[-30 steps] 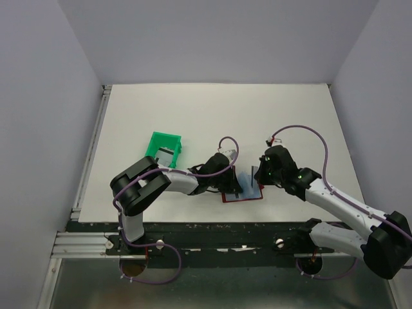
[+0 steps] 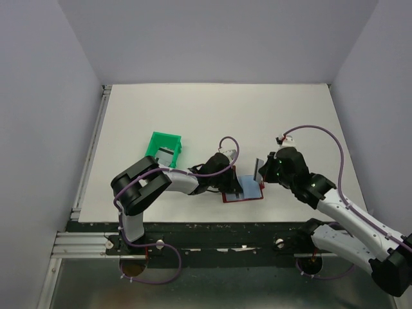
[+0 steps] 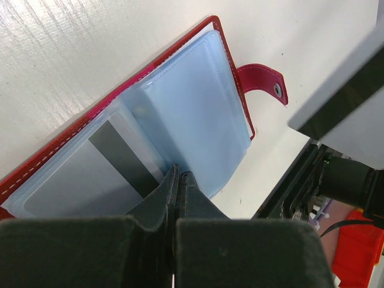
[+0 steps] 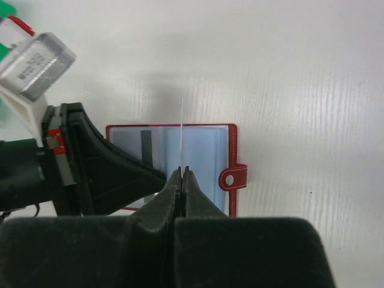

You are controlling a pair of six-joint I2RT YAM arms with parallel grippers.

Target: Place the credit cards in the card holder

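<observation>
The red-edged card holder [image 2: 243, 198] lies open on the table, its strap [image 3: 264, 82] sticking out on one side. One clear sleeve holds a grey card with a dark stripe [image 3: 123, 156]; the light-blue sleeve [image 3: 195, 96] beside it shows no card. My left gripper is shut at the sleeves' edge, where a fold of the clear plastic meets its tips. Above the blue sleeve, my right gripper is shut on a pale card [image 4: 181, 135], seen edge-on in the right wrist view. That card [image 3: 354, 102] appears blurred with its dark stripe in the left wrist view.
A green box [image 2: 167, 141] with cards [image 2: 164, 156] in it stands at the left of the white table. My left arm [image 2: 187, 176] crosses between box and holder. The table's back and right side are clear.
My right gripper has moved a little to the right and away from the left gripper, carrying its card, whose face shows broader now. The left arm and the holder look unmoved.
</observation>
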